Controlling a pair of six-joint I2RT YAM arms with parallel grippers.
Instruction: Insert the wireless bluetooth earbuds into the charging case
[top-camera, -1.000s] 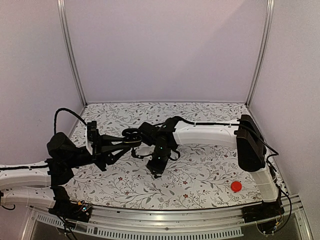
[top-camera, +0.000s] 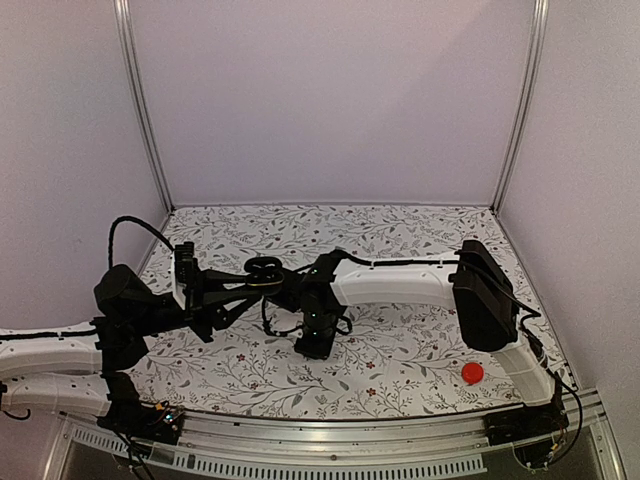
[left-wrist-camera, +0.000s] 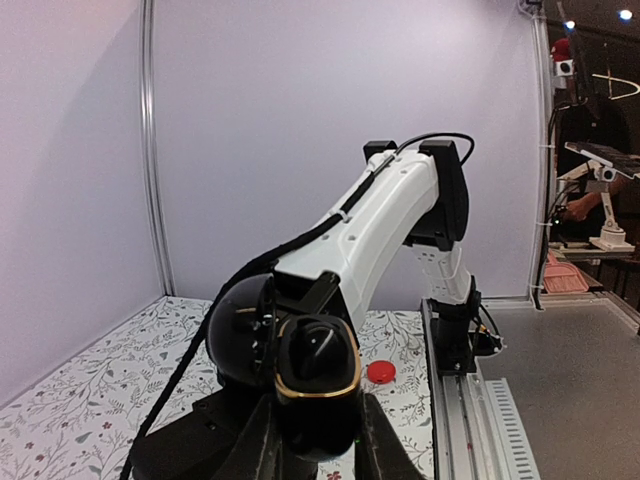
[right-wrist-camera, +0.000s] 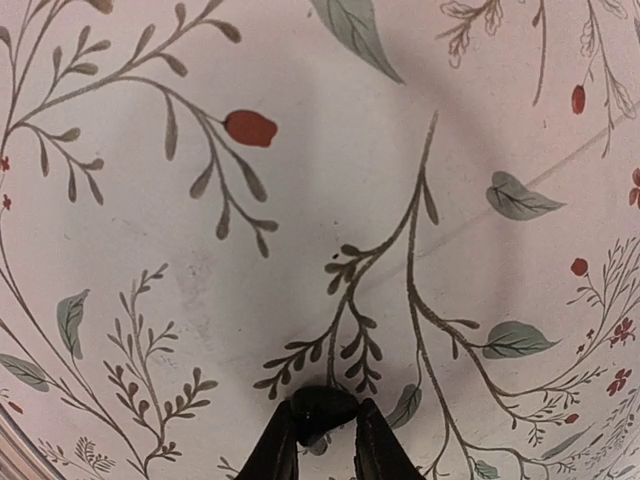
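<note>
The black charging case (left-wrist-camera: 316, 370), gold-rimmed with its lid up, is held in my left gripper (top-camera: 258, 286), raised at the left of centre. In the top view my right gripper (top-camera: 316, 346) is low over the floral mat, just right of and below the case. In the right wrist view a small black earbud (right-wrist-camera: 322, 405) is at the fingertips of my right gripper, which points down at the mat; whether the fingers grip it or only surround it is unclear.
A red round object (top-camera: 472, 373) lies at the front right of the mat (top-camera: 400, 350). The back of the mat is clear. Walls stand on three sides, with a metal rail along the front edge.
The right arm and its gripper have shifted down toward the front of the mat. The left arm with the case has stayed in place.
</note>
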